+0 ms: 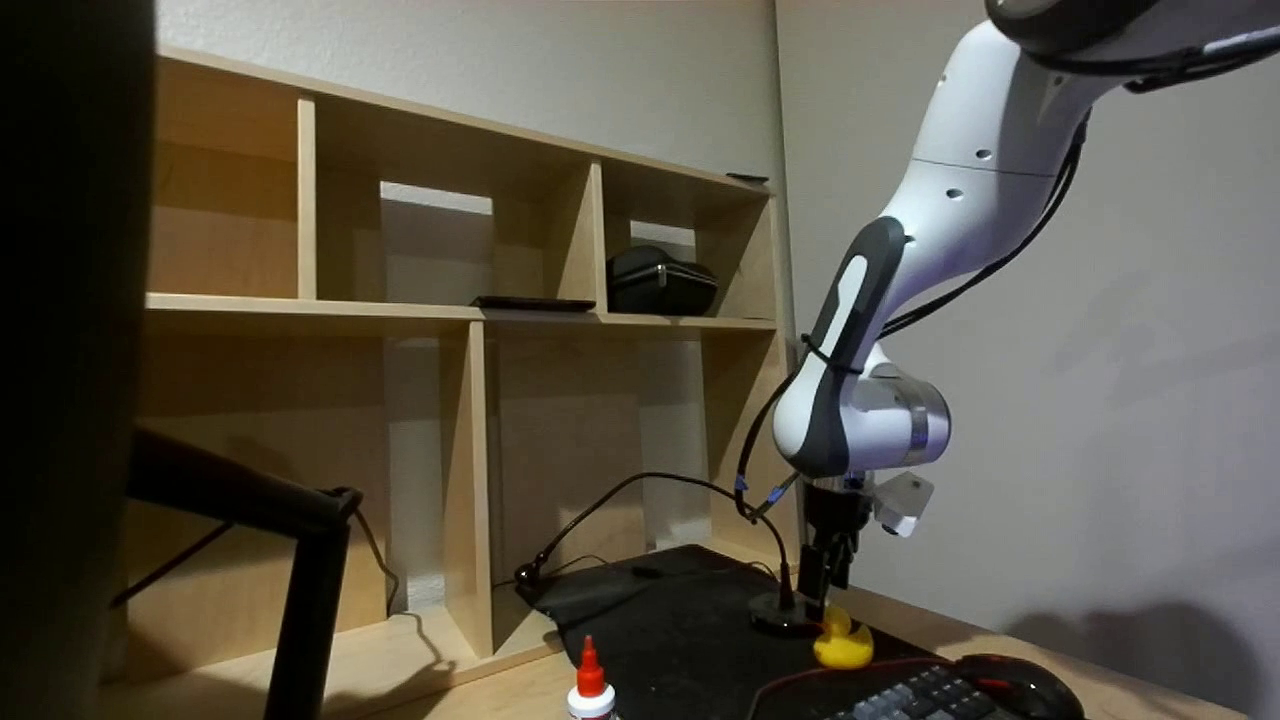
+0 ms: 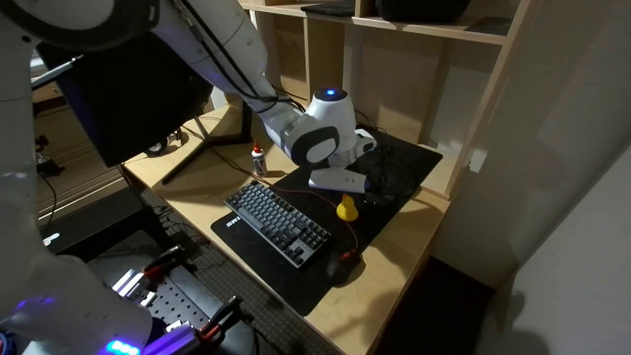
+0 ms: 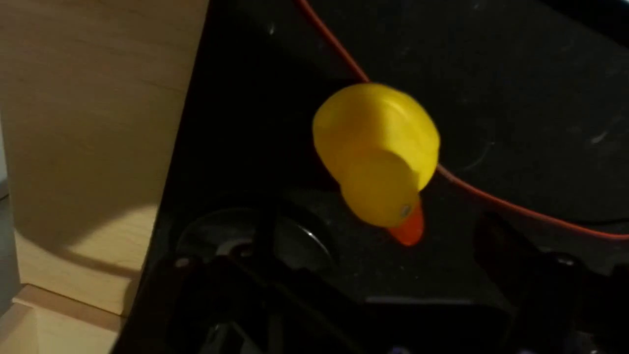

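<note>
A yellow rubber duck (image 1: 845,646) with an orange beak sits on the black desk mat (image 2: 408,154). In exterior view 1 my gripper (image 1: 823,586) points down with its fingertips close to the duck's head. The wrist view has the duck (image 3: 377,132) in its middle, the beak toward me. There my gripper is open, one dark finger on either side and a wide gap between them. Nothing is held. Whether a fingertip touches the duck cannot be told. In exterior view 2 the arm hides the fingers, while the duck (image 2: 347,209) shows beside the wrist.
A round black lamp base (image 1: 782,614) stands right by the duck, close to one finger. A red cable (image 3: 507,203) runs under or behind the duck. The keyboard (image 2: 278,222), mouse (image 2: 343,269) and glue bottle (image 2: 259,159) lie nearby. A wooden shelf (image 1: 480,504) borders the desk.
</note>
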